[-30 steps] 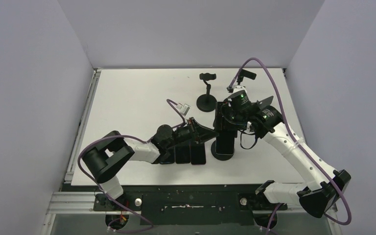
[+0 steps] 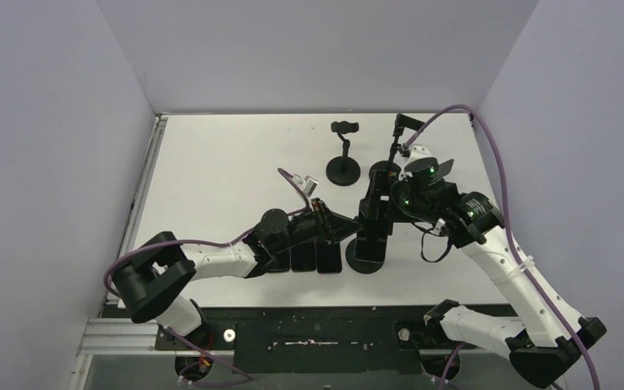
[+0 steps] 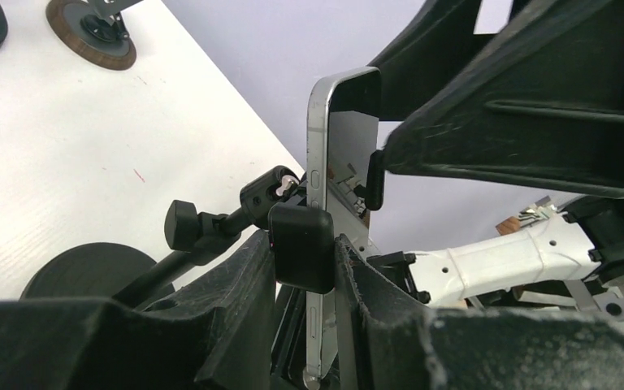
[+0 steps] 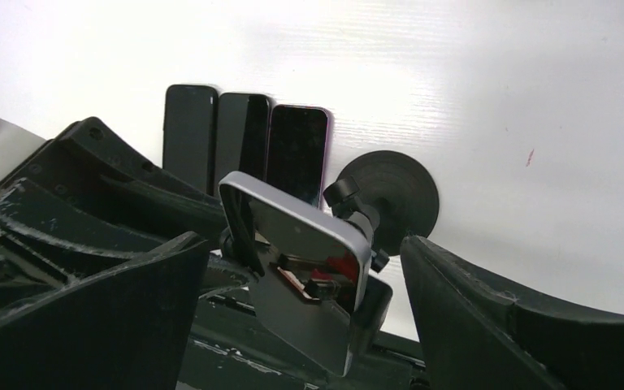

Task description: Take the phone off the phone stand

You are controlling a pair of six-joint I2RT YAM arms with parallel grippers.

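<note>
The phone (image 4: 305, 284) stands upright, gripped by its edges in the black phone stand, whose round base (image 4: 394, 195) rests on the table. In the left wrist view the phone (image 3: 318, 154) is seen nearly edge-on. My left gripper has its fingertips on either side of the stand's black clamp jaw (image 3: 301, 236), at the phone's side; how firmly they press is unclear. Above the phone's top, my right gripper stands open, its fingers wide apart with the phone between and beyond them, apparently not touching it.
Several dark phones (image 4: 244, 138) lie side by side left of the stand. Two more empty stands are farther back, one being the middle stand (image 2: 343, 166). The back left of the table (image 2: 211, 162) is clear.
The right arm has shifted to the right and its gripper has turned. The left elbow has moved left and down. The phone's tilt has varied, and the stand's base sits slightly farther left and nearer.
</note>
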